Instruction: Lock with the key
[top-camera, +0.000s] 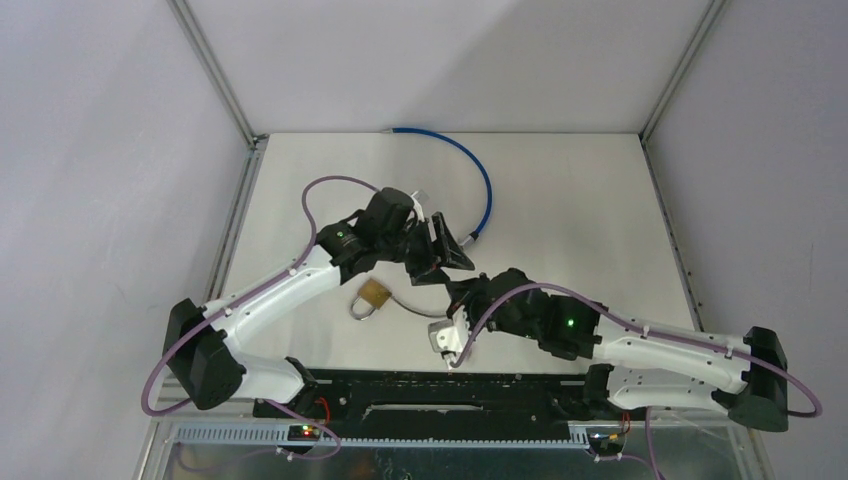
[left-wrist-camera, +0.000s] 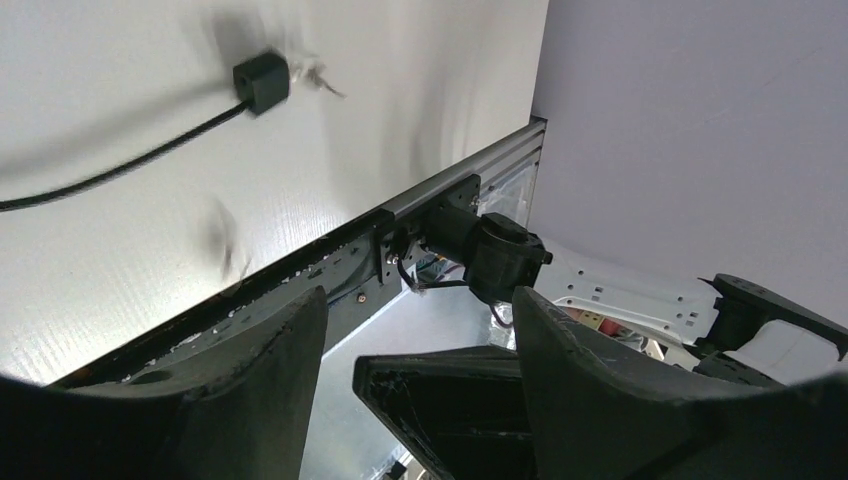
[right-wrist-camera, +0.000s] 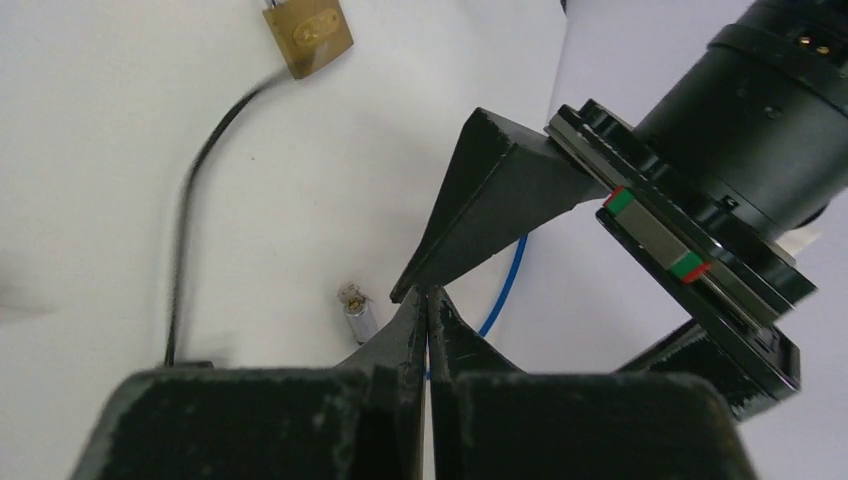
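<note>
A brass padlock (top-camera: 375, 292) lies on the table with its shackle out. A black cable runs from it to a black block (left-wrist-camera: 262, 82), in the left wrist view at the upper left, away from the left fingers. Blurred keys (left-wrist-camera: 318, 76) show against the block's far end. Another blurred small thing (left-wrist-camera: 224, 240), perhaps the loose key, is lower. My left gripper stands open and empty. Close by it, my right gripper is shut, its fingertips meeting with nothing visible between them. In the right wrist view the block is mostly hidden behind these fingers.
A blue cable (top-camera: 478, 170) with a metal end (right-wrist-camera: 358, 316) curves across the table behind the grippers. The two hands stand very close together. Much of the table's right half (top-camera: 590, 200) is clear.
</note>
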